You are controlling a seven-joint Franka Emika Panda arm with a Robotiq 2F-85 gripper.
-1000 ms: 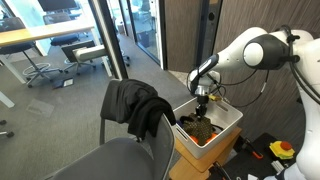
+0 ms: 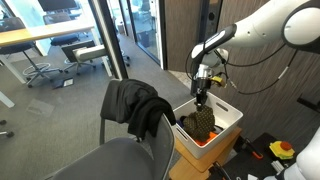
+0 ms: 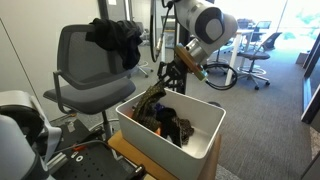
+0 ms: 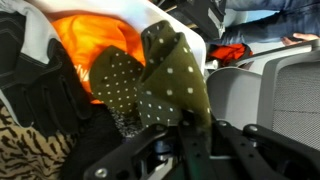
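A dark olive cloth with pale dots (image 4: 172,82) hangs from my gripper, which is shut on it. The cloth covers part of the fingers in the wrist view. In exterior view 1 the same cloth (image 2: 199,122) hangs down over the white bin (image 2: 231,115); exterior view 2 shows the cloth (image 3: 150,98) near the bin's left end. Its lower part still reaches down among the bin's contents.
Inside the bin lie an orange cloth (image 4: 95,42), a black and white glove (image 4: 35,75) and other dark cloths. A grey chair (image 3: 88,75) with a black jacket (image 3: 116,40) stands beside the bin. Open floor (image 2: 50,125) lies left of the chair.
My gripper has risen from inside the bin, and the dotted cloth has come up with it, stretching taller. The bin and chair have stayed in place.
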